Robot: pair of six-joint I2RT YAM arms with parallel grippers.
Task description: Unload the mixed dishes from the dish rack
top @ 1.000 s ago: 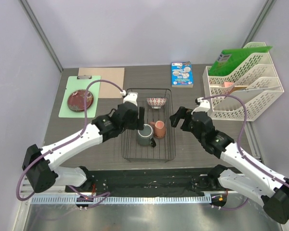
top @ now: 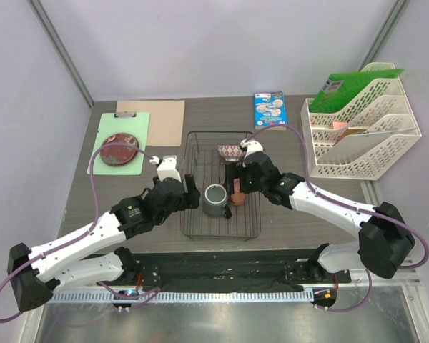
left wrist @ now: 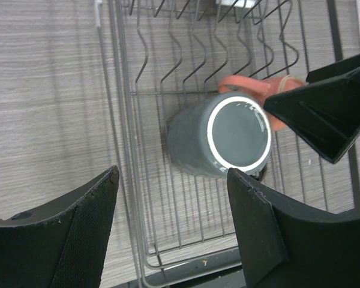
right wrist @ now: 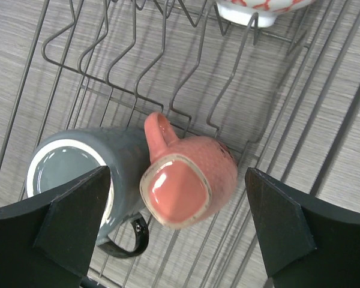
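Note:
In the wire dish rack (top: 200, 231) a grey mug (top: 214, 202) lies tilted, its black handle toward the front right. Touching its right side is a pink mug (right wrist: 195, 174), handle up and to the left. A red-and-white patterned bowl (top: 230, 152) rests at the back of the rack. Above the pink mug hangs my right gripper, open, its fingers on either side of the mug but apart from it. My left gripper (top: 191, 191) stands open at the rack's left edge, left of the grey mug, with nothing held.
A dark red plate (top: 119, 149) lies on a green clipboard (top: 137, 123) at the left, beside a brown board (top: 166, 121). At the right stands a white slotted basket (top: 343, 169). A blue book (top: 269, 109) lies at the back. The two grippers are close together.
My right gripper has swung left from outside the rack to over the pink mug. The left gripper has drawn back left and slightly forward. The dishes stay put.

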